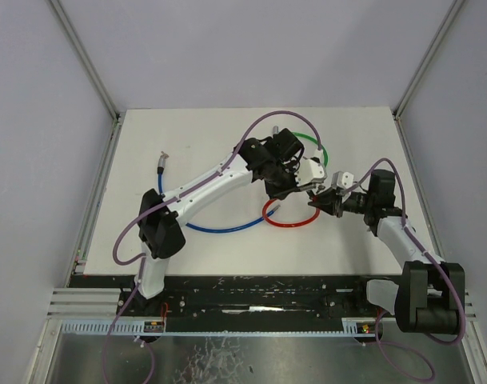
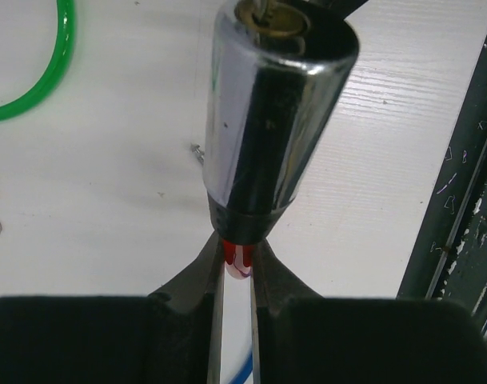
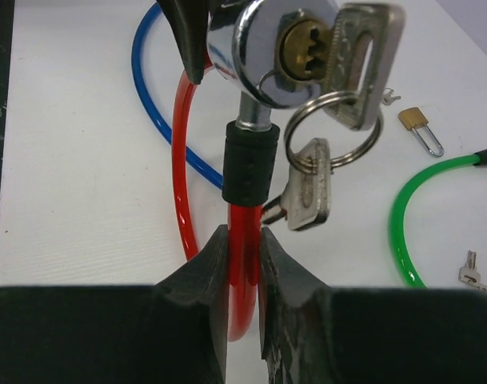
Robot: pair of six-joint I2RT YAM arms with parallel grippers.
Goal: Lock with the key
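The red cable lock (image 1: 291, 224) is held by both grippers at centre right. My left gripper is shut on it just below its chrome lock cylinder (image 2: 267, 120). My right gripper is shut on the red cable beside its black sleeve (image 3: 249, 164); the metal pin above the sleeve meets the cylinder. In the right wrist view a key (image 3: 357, 64) sits at the cylinder's brass core, with a ring and a second key (image 3: 307, 188) hanging from it.
On the white board (image 1: 163, 240) lie a blue cable (image 1: 223, 230) and a green cable (image 3: 407, 204). A brass padlock (image 3: 415, 118) and loose keys (image 3: 472, 272) also lie there.
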